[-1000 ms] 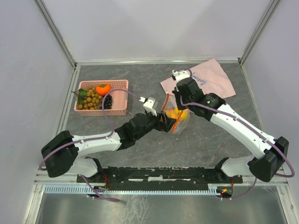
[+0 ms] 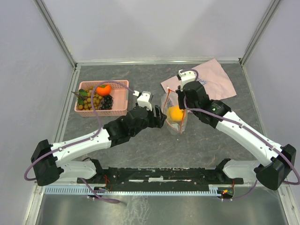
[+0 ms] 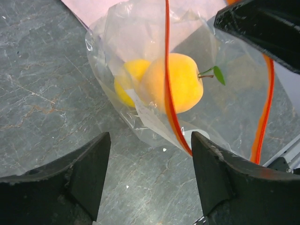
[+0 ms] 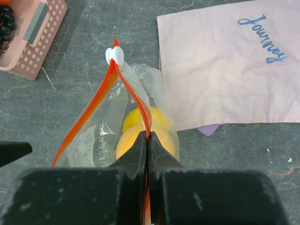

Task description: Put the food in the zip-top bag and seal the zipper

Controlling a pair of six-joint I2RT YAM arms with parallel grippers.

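The clear zip top bag [image 2: 177,125] hangs with its orange-edged mouth spread. Inside lie a yellow-orange fruit with a green leaf [image 3: 180,82] and a second yellow piece [image 3: 133,79] partly behind it. My right gripper is shut on one orange zipper edge of the bag. The white slider [image 4: 115,55] sits at the far end of the zipper. On the other side, my left gripper stands part open, no bag edge clamped between its fingers; the near zipper edge passes close by its right fingertip [image 3: 199,140].
A pink basket [image 2: 121,101] at the back left holds grapes [image 2: 89,101] and an orange fruit [image 2: 103,89]. A pale pink cloth bag [image 2: 215,79] with lettering lies behind the zip top bag. The front of the table is clear.
The left gripper has drawn leftward, away from the right one, and the zip top bag's mouth looks wider. The right gripper has shifted slightly to the right and stays at the zipper edge.
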